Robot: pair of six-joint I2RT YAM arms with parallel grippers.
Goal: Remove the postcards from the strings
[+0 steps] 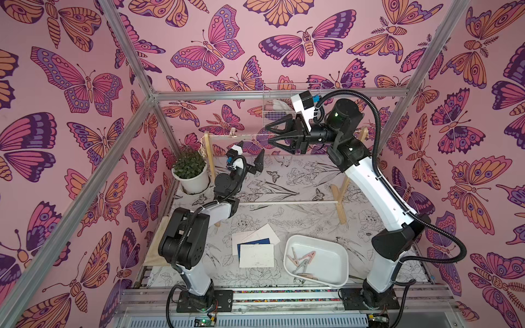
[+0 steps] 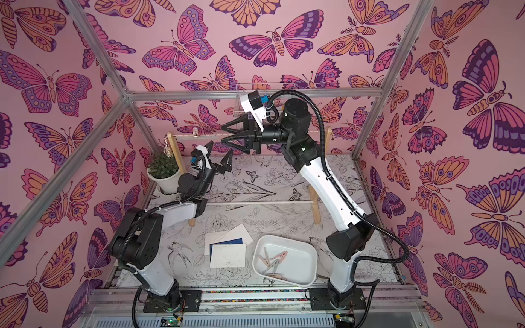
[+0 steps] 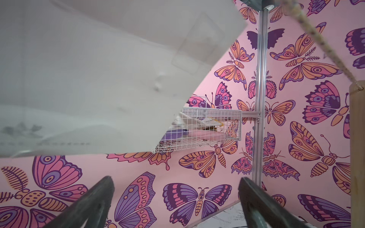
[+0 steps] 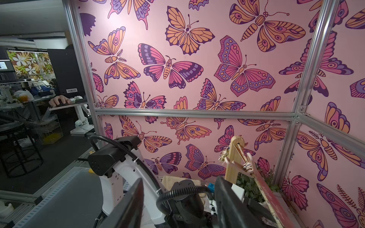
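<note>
A loose pile of postcards (image 1: 257, 255), white with one dark blue, lies on the table in front of the rack. The string (image 1: 248, 135) runs between two wooden posts. On it, near the left post, sits a small clothespin (image 1: 232, 132); no card shows under it in the top views. My left gripper (image 1: 250, 151) is below the string, open and empty. At string height, right of the clothespin, my right gripper (image 1: 268, 132) has its fingers apart with nothing between them. A large pale sheet (image 3: 114, 83) fills the left wrist view's upper left, too near to identify.
A white tray (image 1: 339, 268) with several clothespins stands front right. A potted plant (image 1: 190, 169) sits by the left post (image 1: 210, 155). The right post (image 1: 343, 191) stands under the right arm. A wire basket (image 3: 205, 129) hangs at the back wall.
</note>
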